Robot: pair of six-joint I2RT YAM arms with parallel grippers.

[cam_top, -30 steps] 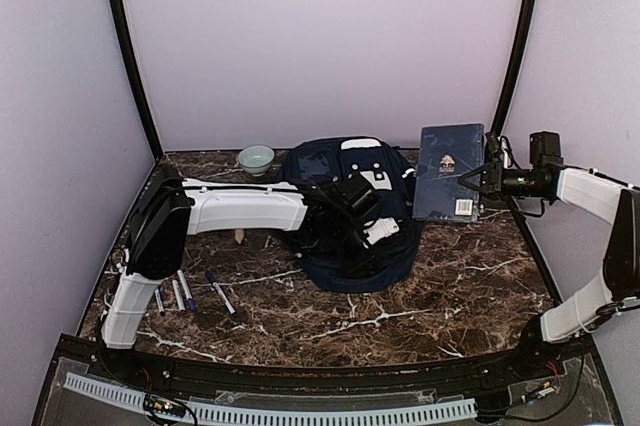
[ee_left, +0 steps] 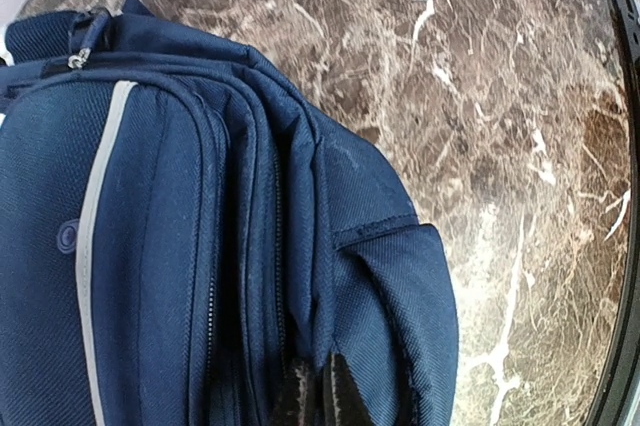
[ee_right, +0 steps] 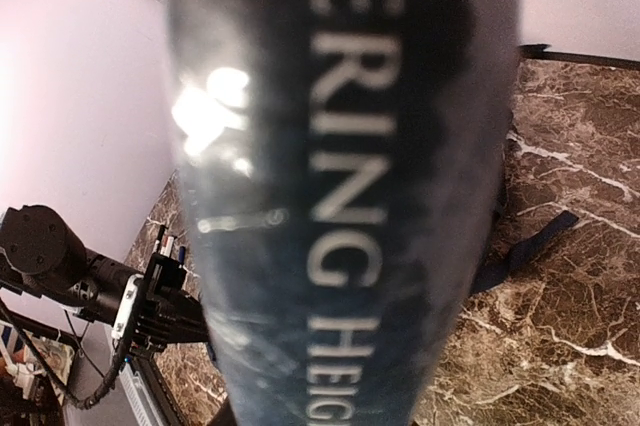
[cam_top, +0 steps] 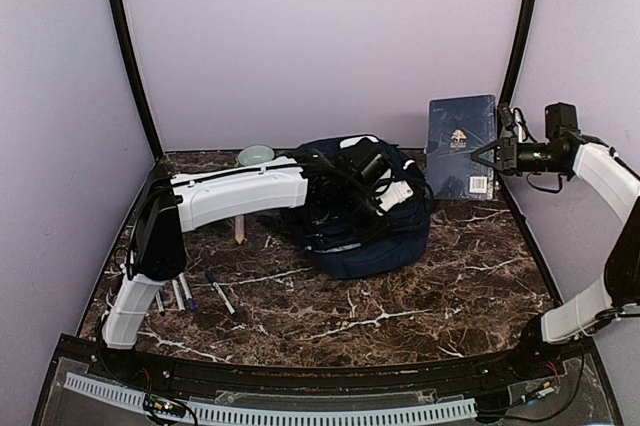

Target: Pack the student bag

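Observation:
The dark blue backpack (cam_top: 368, 262) lies in the middle of the marble table, partly covered by my left arm in the top view. In the left wrist view, its raised fabric edge (ee_left: 318, 246) runs down between the fingertips of my left gripper, which is shut on it. Over at the right, my right gripper (cam_top: 487, 155) is shut on the side of a dark blue book (cam_top: 452, 131) with a gold emblem and a barcode label. The book is held up beside the bag, apart from it. Its lettered cover (ee_right: 350, 176) fills the middle of the right wrist view.
Several pens and markers (cam_top: 220, 292) lie at the front left of the table. Behind my left arm stands a pale bowl (cam_top: 256, 155), with a pencil-like item (cam_top: 239, 230) nearer the front. Bare marble (cam_top: 480, 266) shows at the front right.
The backpack's front has shifted right and slightly back, along with my left gripper. My right gripper has risen and moved a little right, carrying the book.

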